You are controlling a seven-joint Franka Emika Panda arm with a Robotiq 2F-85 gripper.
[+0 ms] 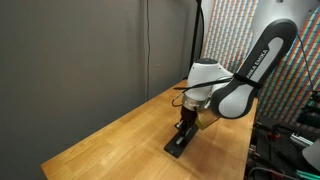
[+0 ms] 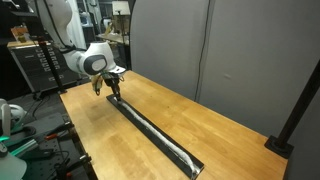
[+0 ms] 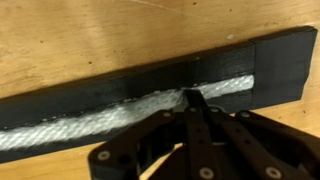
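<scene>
A long black strip (image 2: 152, 132) lies flat on the wooden table, with a white rope-like band (image 3: 75, 125) running along its middle. In the wrist view the band stops short of the strip's squared black end (image 3: 285, 65). My gripper points down at the band, close to that end, its fingertips together. Whether the tips touch the band or pinch any of it is hard to tell. Exterior view 1 shows the gripper (image 1: 181, 127) low over the black strip (image 1: 178, 145), most of which the arm hides.
Bare wooden table (image 2: 230, 120) stretches on both sides of the strip. A dark post on a base (image 2: 279, 147) stands at the table's far right in exterior view 2. A grey partition (image 1: 90, 75) lines the table's back.
</scene>
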